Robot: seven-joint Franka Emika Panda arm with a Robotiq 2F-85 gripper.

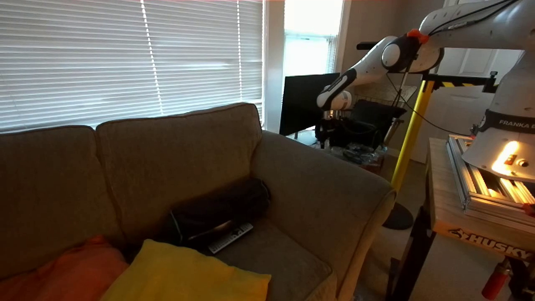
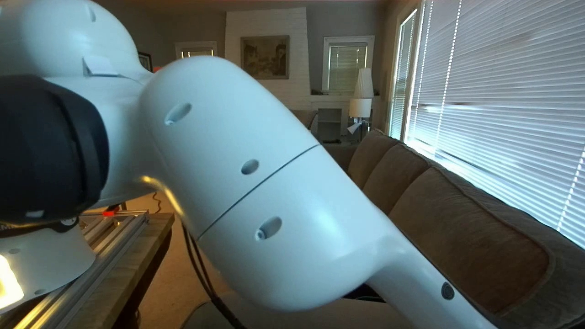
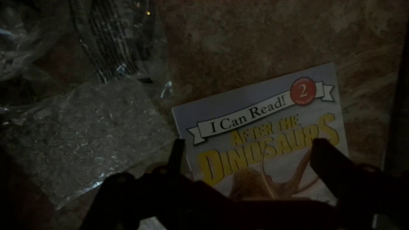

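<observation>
In the wrist view a dinosaur reading book [image 3: 264, 126] lies flat on a mottled reddish surface [image 3: 276, 42]. My gripper is open above it, with dark fingers apart across the cover and nothing held between them. The lower part of the book is hidden behind the gripper. To the left of the book lies a clear plastic package [image 3: 92, 134], close to its edge. In exterior view 1 the gripper hangs at the end of the arm beyond the sofa's arm; its fingers are too dark there to make out.
More crinkled plastic with dark striped contents [image 3: 115, 38] lies at the upper left of the wrist view. A sofa [image 1: 321, 185] with a remote [image 1: 230, 238] and a yellow pillow [image 1: 185, 276] stands nearby. A yellow stand [image 1: 411, 135] rises behind it.
</observation>
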